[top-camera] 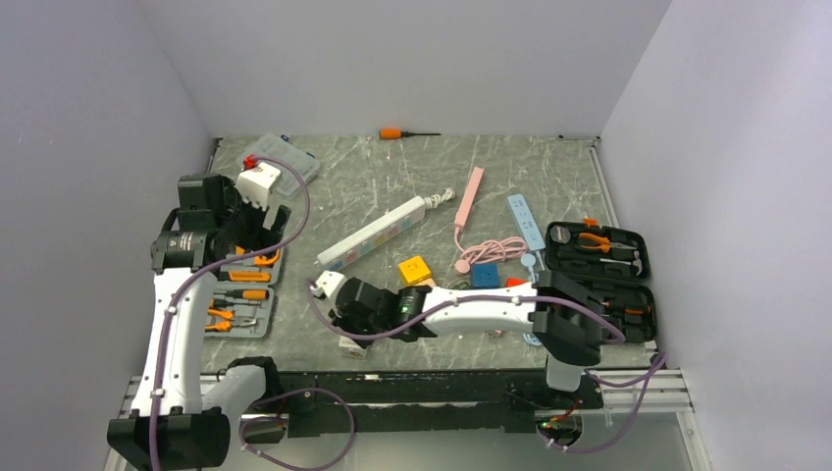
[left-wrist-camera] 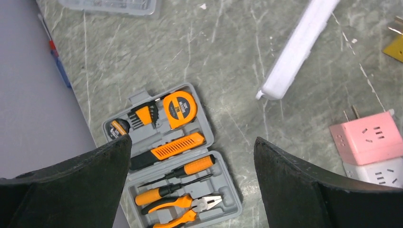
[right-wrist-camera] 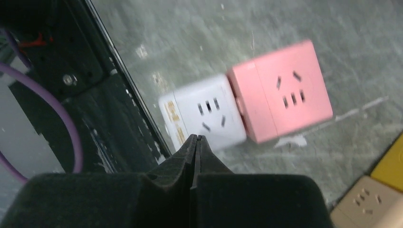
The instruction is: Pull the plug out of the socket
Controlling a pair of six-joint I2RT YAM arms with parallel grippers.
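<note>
My left gripper stands open with nothing between its fingers, over the grey toolkit (left-wrist-camera: pixel 226 183) and the bare table. In the left wrist view a pink plug adapter (left-wrist-camera: pixel 361 135) sits against a white one (left-wrist-camera: pixel 373 173) at the right, its prongs upward. My right gripper is shut with nothing visible between its fingers, above the table's front, by the white plug adapter and pink plug adapter (right-wrist-camera: pixel 285 90); in the top view it largely hides them.
A white power strip (top-camera: pixel 373 235), yellow block (top-camera: pixel 415 268), blue block (top-camera: pixel 485 275), pink strip with cable (top-camera: pixel 469 196) and blue strip (top-camera: pixel 526 221) lie around the middle. A black toolkit (top-camera: pixel 589 255) is at right. The back is fairly clear.
</note>
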